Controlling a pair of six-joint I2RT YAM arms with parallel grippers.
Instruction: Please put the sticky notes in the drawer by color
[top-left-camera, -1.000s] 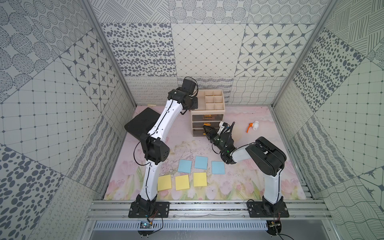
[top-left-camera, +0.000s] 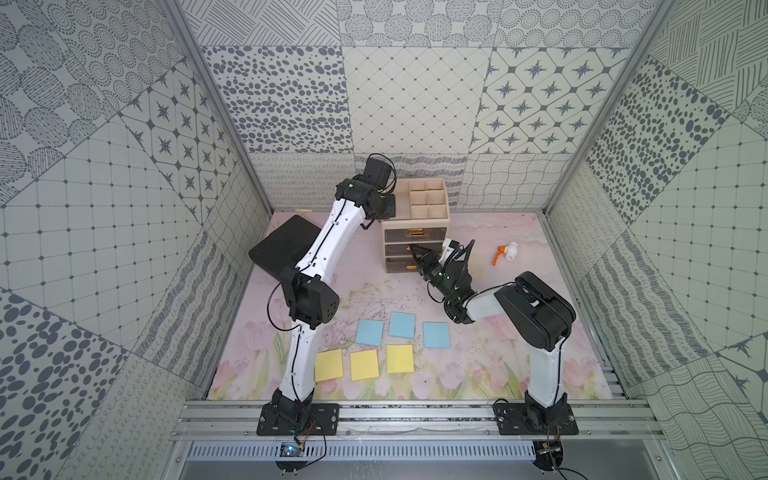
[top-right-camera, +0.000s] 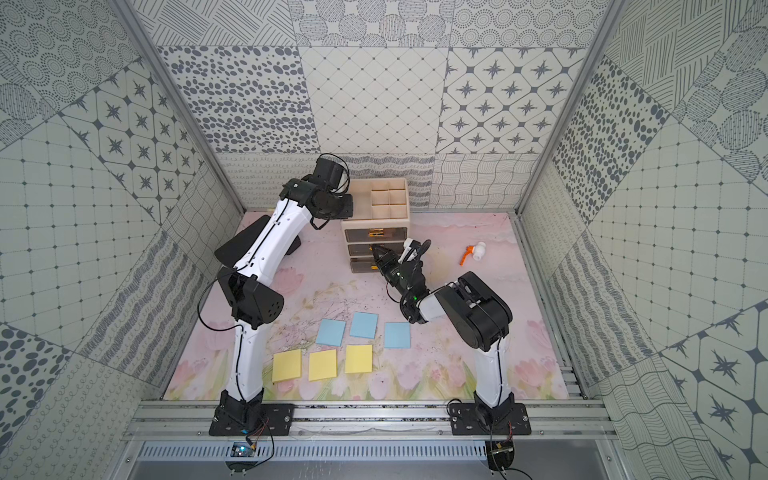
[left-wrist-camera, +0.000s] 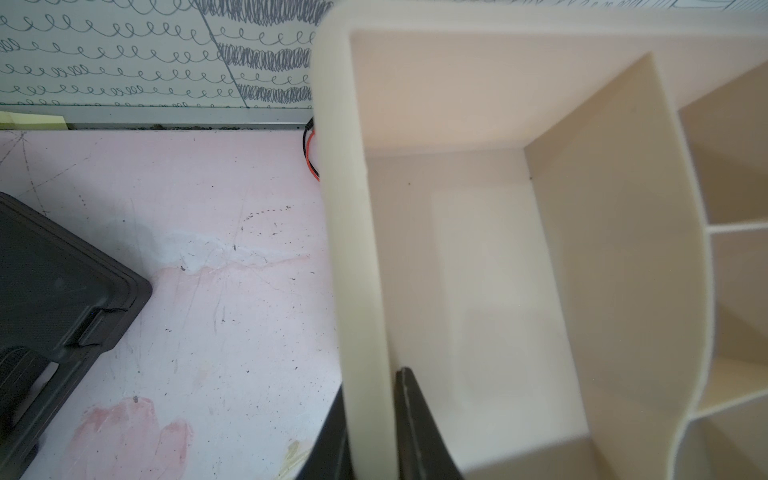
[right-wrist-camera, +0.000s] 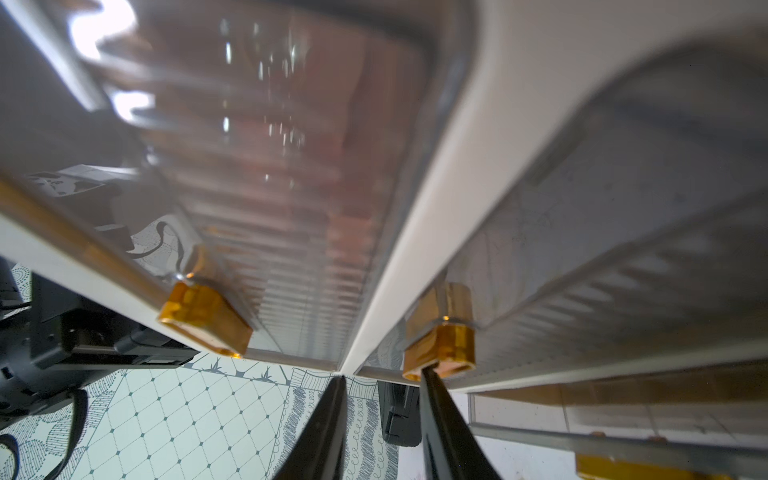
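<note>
Three blue sticky notes (top-left-camera: 402, 325) lie on the table, with three yellow sticky notes (top-left-camera: 365, 364) nearer the front edge. A small cabinet (top-left-camera: 391, 225) with several grey see-through drawers stands at the back; the bottom one is pulled partly open, the others look closed. My left gripper is shut on the cabinet's left top wall (left-wrist-camera: 356, 264), one finger on either side. My right gripper is part open in front of the drawers, with nothing held between its fingers. One of its fingertips overlaps an orange drawer handle (right-wrist-camera: 440, 352) in the right wrist view; whether they touch I cannot tell.
The cabinet's open top has several compartments, empty where visible. A black flat case (top-left-camera: 281, 244) lies left of it, beneath the left arm. An orange and white object (top-left-camera: 506, 253) sits at right. Bare table lies between cabinet and notes.
The right gripper has shifted slightly back and to the right in front of the drawers. The left arm, cabinet and sticky notes have stayed in place.
</note>
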